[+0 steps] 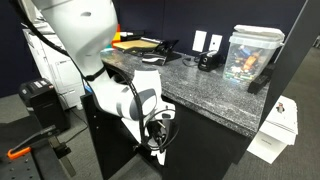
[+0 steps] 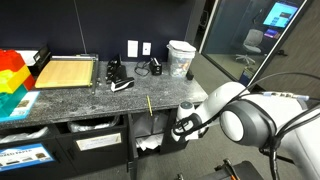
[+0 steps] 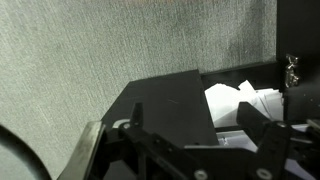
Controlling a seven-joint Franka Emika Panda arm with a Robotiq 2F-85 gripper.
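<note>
My gripper is open, its two dark fingers set wide apart in the wrist view. A flat dark panel lies beneath and between them, and nothing is visibly held. White crumpled material, maybe paper or a bag, shows beyond the right finger, partly covered by it. In exterior view 1 the arm reaches down in front of the black cabinet, beside its open door; the gripper is low at the opening. The arm hides much of the cabinet's inside there. Exterior view 2 shows white material low in the cabinet.
Above the cabinet runs a speckled grey countertop, carrying a clear lidded tub. A paper cutter with a yellowish wooden board lies on it farther left. Grey carpet is bare beside the cabinet. White boxes stand at the right.
</note>
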